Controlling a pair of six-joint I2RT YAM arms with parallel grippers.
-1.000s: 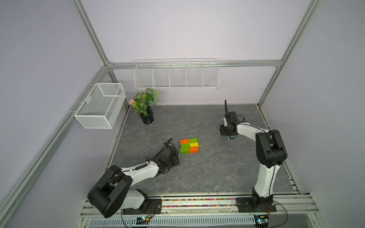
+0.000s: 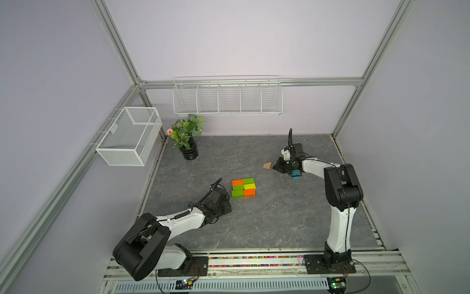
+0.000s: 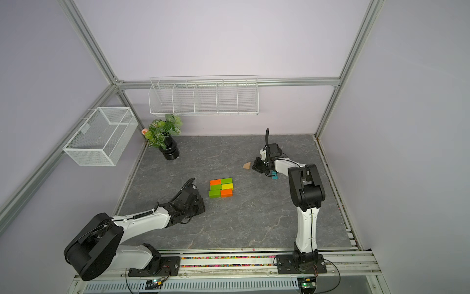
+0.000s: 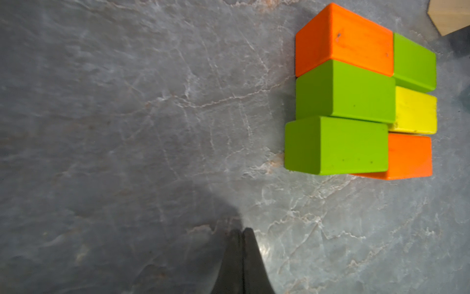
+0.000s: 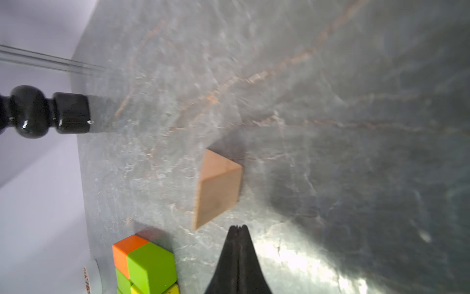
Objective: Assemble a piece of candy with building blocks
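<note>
Six orange, green and yellow blocks form a two-column group on the table, among them an orange block, a yellow block and a green block. A tan triangular block lies apart to the right of the group. My left gripper is shut, empty, at the group's lower left. My right gripper is shut with nothing between its fingers, beside the tan triangle. A cyan block is partly hidden under the right gripper in the top views.
A potted plant stands at the back left. Wire baskets hang on the left and back walls. The table is clear in front and in the back middle.
The right gripper has moved left, and the tan triangle now shows in the top left view farther left than where it peeked out before. The left arm has stayed still.
</note>
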